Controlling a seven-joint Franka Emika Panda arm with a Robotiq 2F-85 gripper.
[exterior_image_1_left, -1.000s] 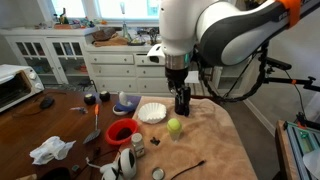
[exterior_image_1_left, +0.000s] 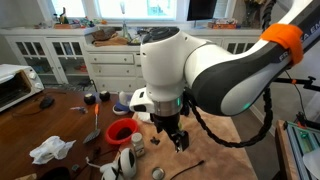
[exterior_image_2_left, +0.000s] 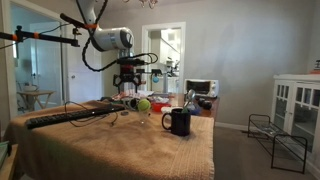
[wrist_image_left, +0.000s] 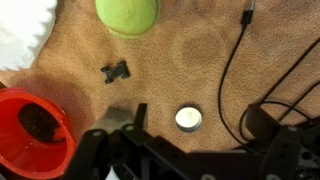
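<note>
My gripper stands open above the brown cloth, its two dark fingers well apart and nothing held between them. A small round item with a white top (wrist_image_left: 188, 118) shows in the gap, lower down on the cloth. Close by lies a small black piece (wrist_image_left: 115, 71). A green ball (wrist_image_left: 127, 14) is cut by the wrist view's top edge; exterior view 2 also has the green ball (exterior_image_2_left: 144, 104) on the table. From exterior view 1, the arm hides the ball, and the gripper (exterior_image_1_left: 167, 135) hangs over the table's middle.
Left of the gripper are a red bowl (wrist_image_left: 20, 150) with something dark inside and a white dish (wrist_image_left: 22, 25). A thin black cable (wrist_image_left: 228, 80) runs on the right. Exterior view 2 shows a black mug (exterior_image_2_left: 178, 122) and a keyboard (exterior_image_2_left: 70, 116).
The arm has come down and nearer to exterior view 1's camera, shifting slightly left. It now covers the green ball and much of the white dish. The objects on the table appear unmoved.
</note>
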